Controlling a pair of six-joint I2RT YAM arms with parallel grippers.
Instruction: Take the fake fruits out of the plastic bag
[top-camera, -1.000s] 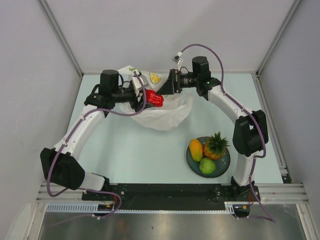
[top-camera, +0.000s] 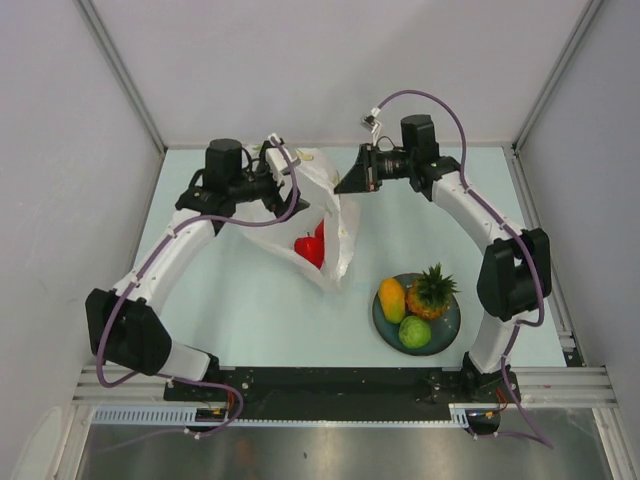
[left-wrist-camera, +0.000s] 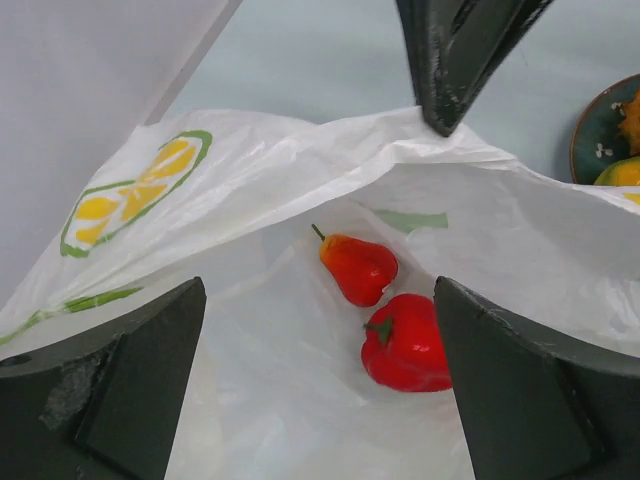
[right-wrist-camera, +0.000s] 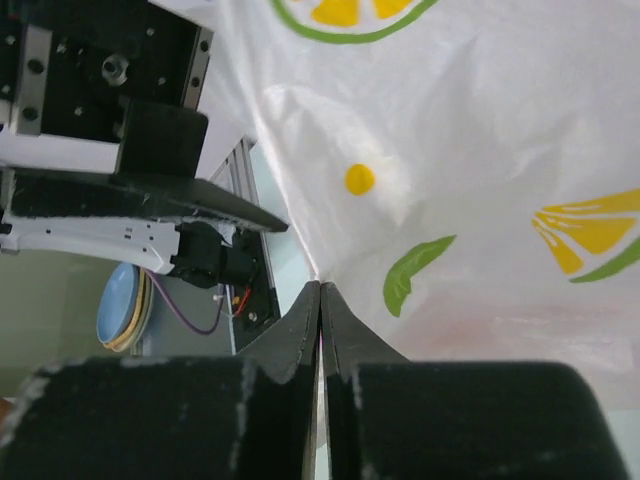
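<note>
The white plastic bag (top-camera: 340, 235) has its mouth spread open, its right edge raised to my right gripper (top-camera: 342, 190). That gripper is shut with the thin rim pinched at its tips; the rim also meets the fingertips (right-wrist-camera: 312, 310) in the right wrist view. Two red fruits lie inside the bag: a small pear-shaped pepper (left-wrist-camera: 360, 268) with a stem and a rounder bell pepper (left-wrist-camera: 408, 345). Over the bag's mouth stands my left gripper, fingers wide apart, nothing held. Both peppers lie beyond its fingers, the rounder one close to the right finger.
A dark plate (top-camera: 446, 334) at the front right bears a pineapple (top-camera: 431, 294), a yellow fruit (top-camera: 392, 299) and a green cabbage-like fruit (top-camera: 414, 332). The table (top-camera: 270, 320) in front of the bag is clear.
The left gripper has let go of the red fruit, which now lies in the bag. The right gripper has shifted right, drawing the bag's rim up and sideways.
</note>
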